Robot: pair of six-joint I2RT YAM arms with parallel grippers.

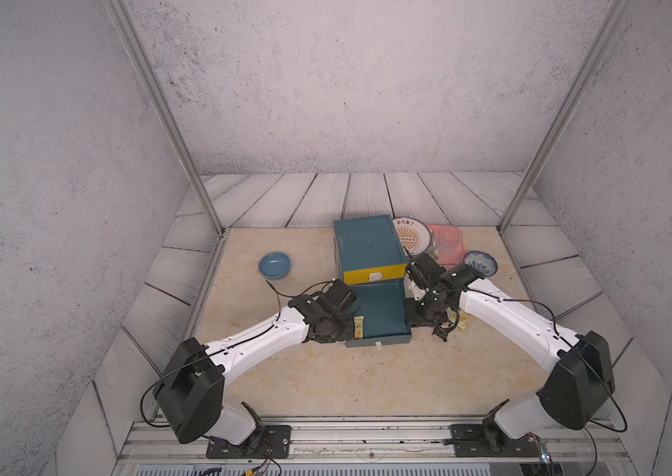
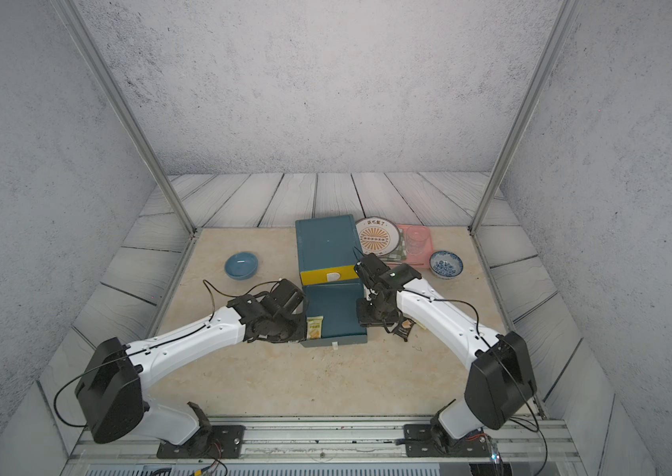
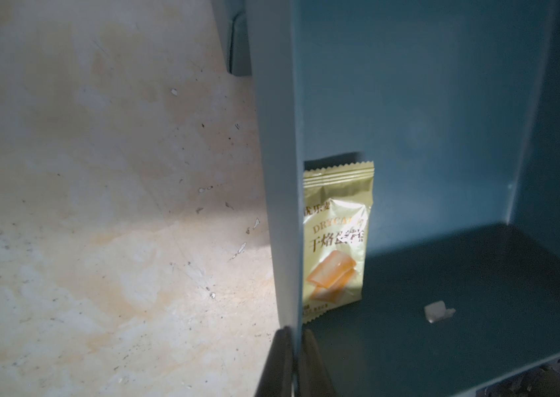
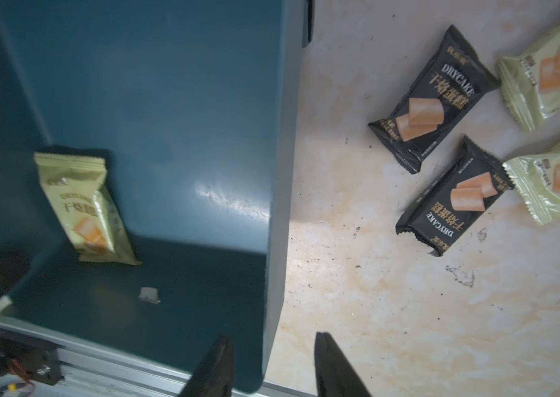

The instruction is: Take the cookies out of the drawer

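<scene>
The pulled-out teal drawer (image 1: 387,305) holds one gold cookie packet (image 3: 336,241), lying along its left wall. My left gripper is shut with the thin upper edge of that wall between its fingers. Over the opposite side wall (image 4: 278,218) stands my right gripper, its fingers apart, with that wall's front end in the gap and no packet between them. Outside the drawer on the right, the right wrist view shows two black cookie packets, one (image 4: 435,99) behind the other (image 4: 455,197), and two gold ones, one (image 4: 551,69) behind the other (image 4: 557,172).
Behind the drawer stands its teal cabinet (image 1: 369,244) with a yellow front. A blue bowl (image 1: 274,265) is at the left; a round white plate (image 2: 377,236), pink tray (image 2: 420,236) and patterned bowl (image 2: 446,264) are at the back right. The front of the table is clear.
</scene>
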